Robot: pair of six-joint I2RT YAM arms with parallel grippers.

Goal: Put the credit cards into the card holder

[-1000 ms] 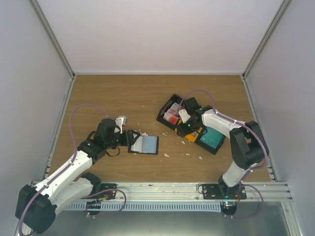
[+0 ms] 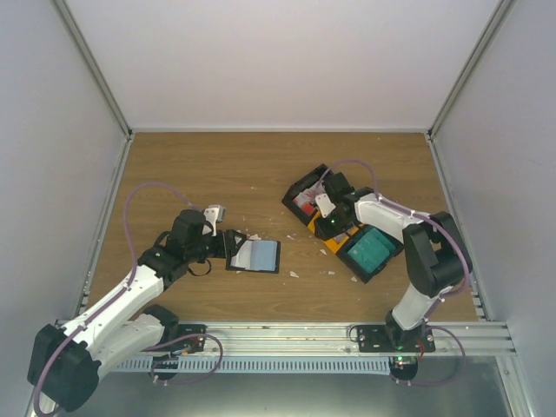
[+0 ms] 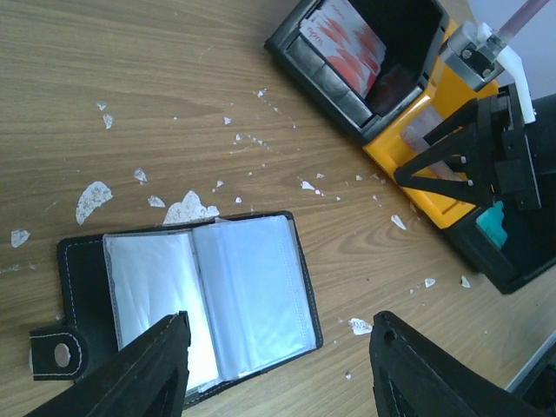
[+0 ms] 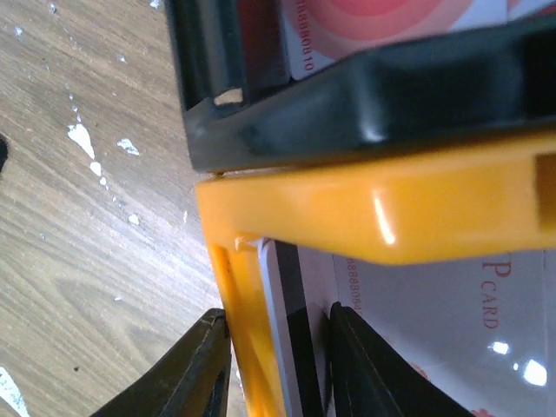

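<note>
The open card holder, black with clear pockets, lies flat on the table; no card can be made out in its pockets. My left gripper is open over the holder's near part, nothing between its fingers. At the yellow box, my right gripper is part open, its fingers on either side of the box's side wall. Just inside that wall stands a card edge with a dark stripe, also between the fingers; whether they press on it cannot be told. A pale card lies behind.
A black box with red-and-white cards adjoins the yellow box. On its other side is another black box holding green cards. White flecks dot the table; the back left is clear.
The row of boxes has turned and shifted: its back-left end went right, its front-right end came toward the front. The right gripper moved slightly. The left arm and holder stayed still.
</note>
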